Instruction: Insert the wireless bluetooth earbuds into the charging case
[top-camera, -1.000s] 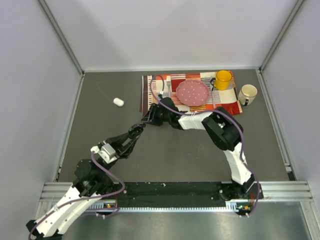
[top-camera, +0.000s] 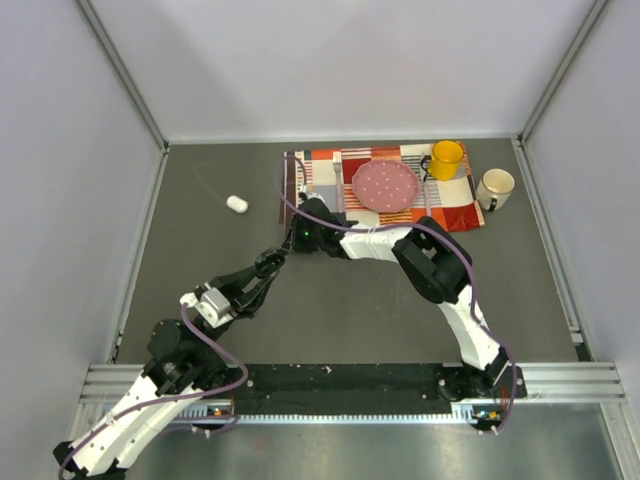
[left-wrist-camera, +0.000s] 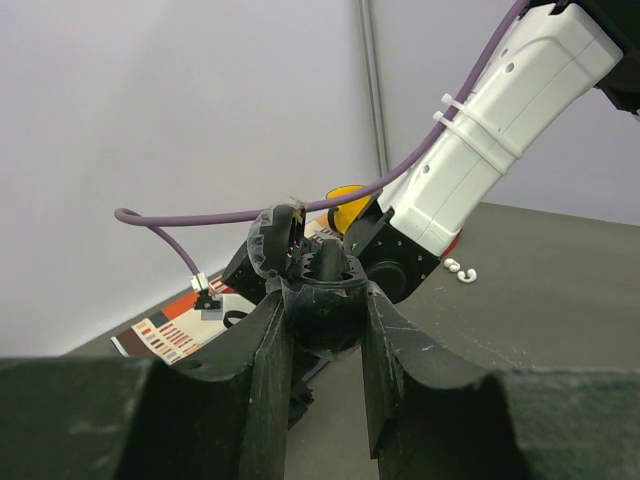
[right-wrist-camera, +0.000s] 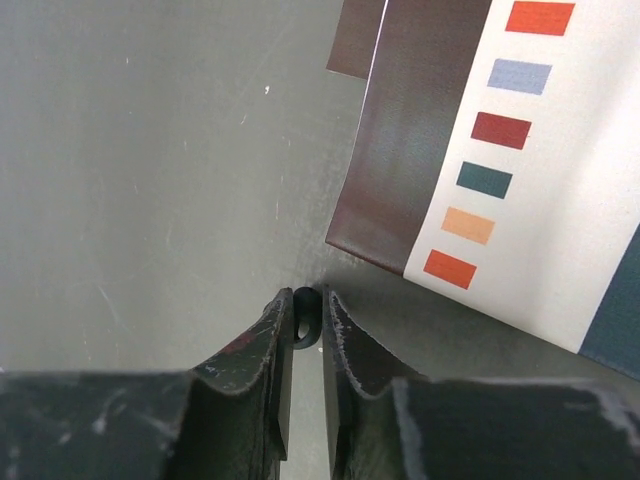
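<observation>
In the left wrist view, my left gripper is shut on the black charging case (left-wrist-camera: 335, 310), a glossy dark piece held up off the table. From above, the case (top-camera: 270, 262) shows as a dark shape at that gripper's tips. My right gripper points down close to the table, beyond the case. A small black earbud (right-wrist-camera: 307, 305) sits between its fingertips, which stand close on both sides. Whether they press on it cannot be told. The inside of the case is hard to make out.
A striped placemat (right-wrist-camera: 420, 140) lies right beside the right gripper, carrying a pink plate (top-camera: 385, 186) and a yellow mug (top-camera: 446, 160). A white mug (top-camera: 495, 188) stands at the far right. A small white object (top-camera: 237, 204) lies back left. The front table is clear.
My right gripper has shifted left. The left arm with the case has barely moved.
</observation>
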